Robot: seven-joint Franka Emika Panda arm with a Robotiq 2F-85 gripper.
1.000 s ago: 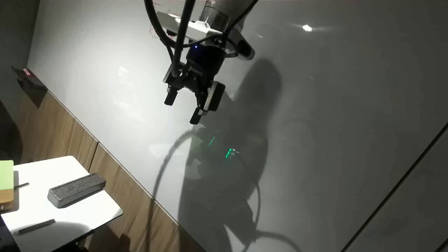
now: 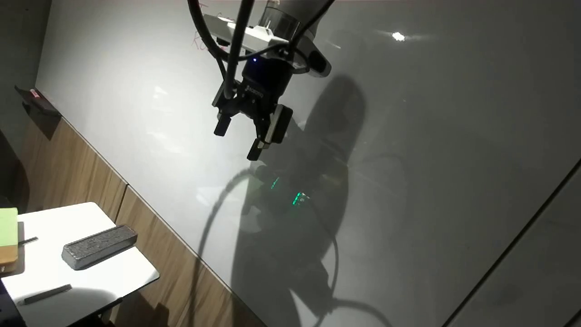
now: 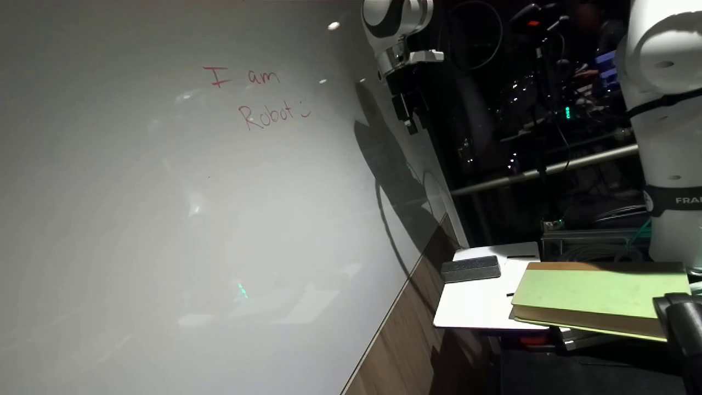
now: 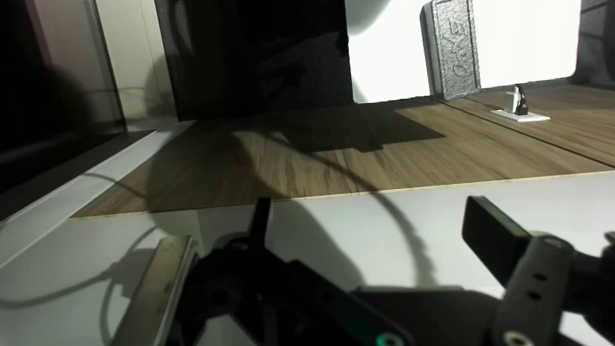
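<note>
My gripper [image 2: 237, 142] hangs in front of the whiteboard [image 2: 435, 136], pointing downward, its fingers apart and nothing between them. In the wrist view a black finger pad [image 4: 494, 236] stands on the right, well away from the other finger [image 4: 260, 224]. A dark grey eraser [image 2: 100, 247] lies on the small white table [image 2: 51, 223], below and to the left of the gripper in exterior view 1. A dark marker [image 2: 46, 294] rests on the same table. Red handwriting [image 3: 263, 99] reading "I am Robot" with a smiley is on the board in exterior view 2.
A green-topped box [image 3: 592, 293] overlaps the table's other side. Wood panelling [image 2: 158, 234] runs below the board. A dark tray [image 2: 37, 101] juts out at the board's far lower corner. Another white robot arm part [image 3: 678, 131] stands at right. The space around the gripper is clear.
</note>
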